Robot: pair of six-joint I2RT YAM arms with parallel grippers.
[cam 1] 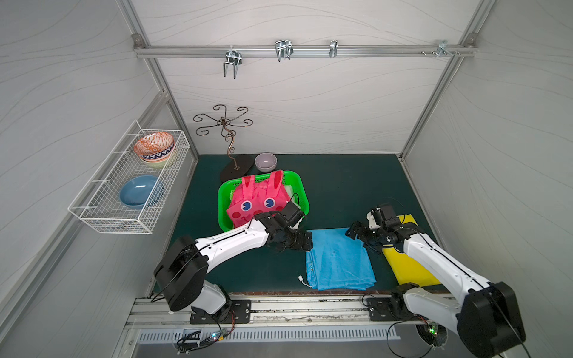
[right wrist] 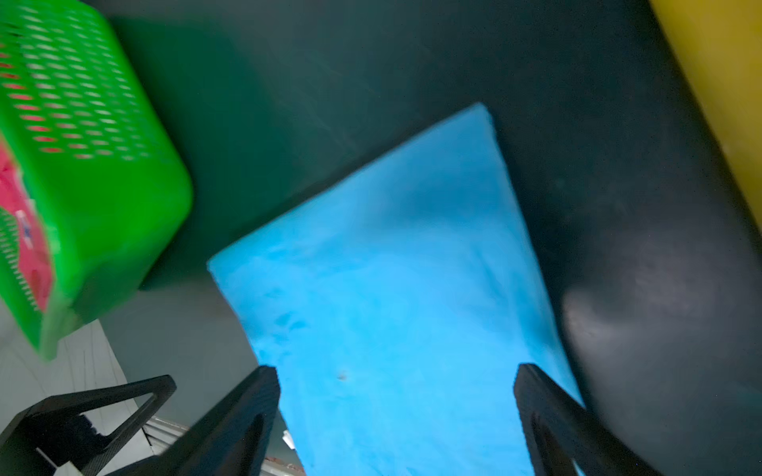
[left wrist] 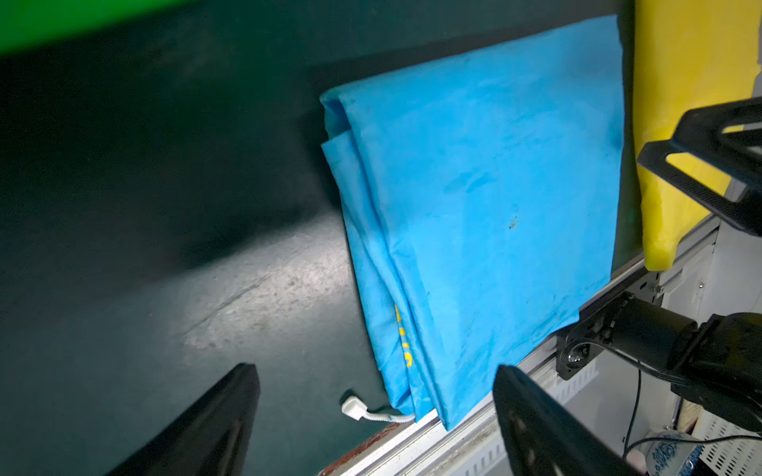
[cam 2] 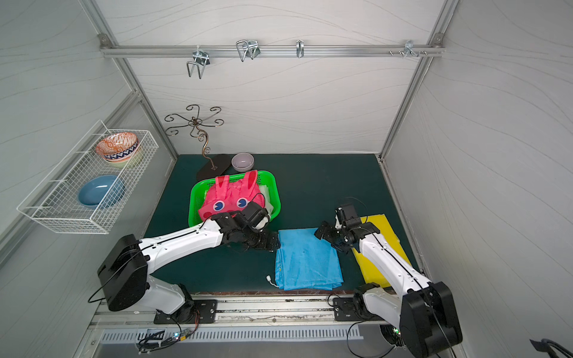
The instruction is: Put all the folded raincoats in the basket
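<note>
A blue folded raincoat [cam 1: 337,259] lies flat near the table's front edge. At its upper left corner hangs my left gripper [cam 1: 304,241], fingers apart; in the left wrist view the fingers [left wrist: 226,412] stand on either side of the cloth's left edge. My right gripper [cam 1: 353,231], also open, is at the upper right corner. From the right wrist view the blue cloth spreads below and between its fingers, nothing gripped. The green basket [cam 1: 303,200] stands behind on the left, with a pink rabbit-faced raincoat [cam 1: 260,200] inside, partly covered by my left arm.
A folded yellow raincoat [cam 1: 411,265] lies at the right, partly under my right arm. Behind the basket are a purple bowl [cam 1: 265,161] and a metal stand [cam 1: 234,167]. The wire shelf [cam 1: 113,225] with bowls hangs at the left. Back right table is clear.
</note>
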